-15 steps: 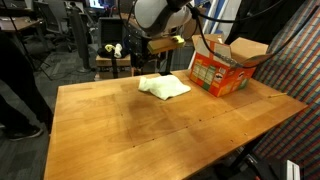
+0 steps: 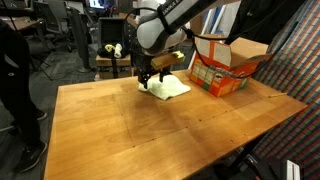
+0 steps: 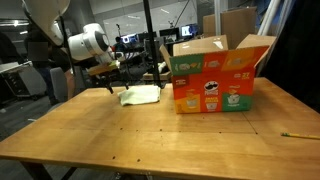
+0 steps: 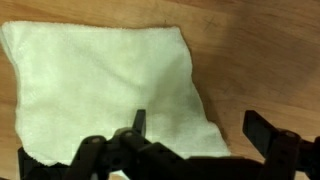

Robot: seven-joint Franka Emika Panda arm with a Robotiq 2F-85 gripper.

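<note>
A white cloth [image 4: 95, 95] lies spread on the wooden table [image 2: 120, 125]; it fills much of the left side of the wrist view, and its edge is slightly wavy. Seen from outside, the cloth [image 2: 168, 88] is at the table's far side, and in the second exterior view the cloth [image 3: 140, 95] lies left of the box. Just above its left part hovers my gripper [image 2: 152, 80], pointing down and open. One finger [image 4: 139, 122] shows over the cloth in the wrist view, the other finger [image 4: 258, 130] over bare wood. Nothing is held between them.
A red cardboard box [image 3: 212, 90] with raised flaps stands right of the cloth. A pencil-like stick [image 3: 300, 136] lies near the table's right side. The table's front and middle are clear. A person's legs [image 2: 22, 90] show at the left.
My gripper has come down towards the cloth, from higher above it to just over its left part. The cloth and box have stayed put. The person at the left has shifted.
</note>
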